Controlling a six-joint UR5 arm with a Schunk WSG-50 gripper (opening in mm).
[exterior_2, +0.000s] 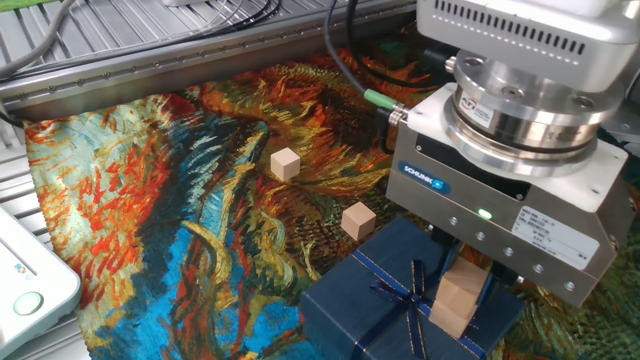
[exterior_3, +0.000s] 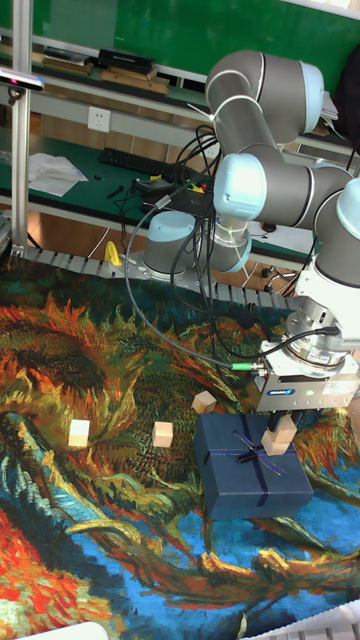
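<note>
Over the dark blue gift box, my gripper points down, its fingers on either side of an upper wooden cube. That cube sits over a lower wooden cube on the box lid, beside the ribbon bow; whether they touch is hard to tell. The upper cube shifts along with the gripper, so the fingers appear shut on it. In exterior view 3 the cubes show near the box's right side, the fingers partly hidden.
Loose wooden cubes lie on the painted cloth: one far left, another nearer the box, a third by its back corner. A white device stands at the left edge. The cloth's left half is mostly clear.
</note>
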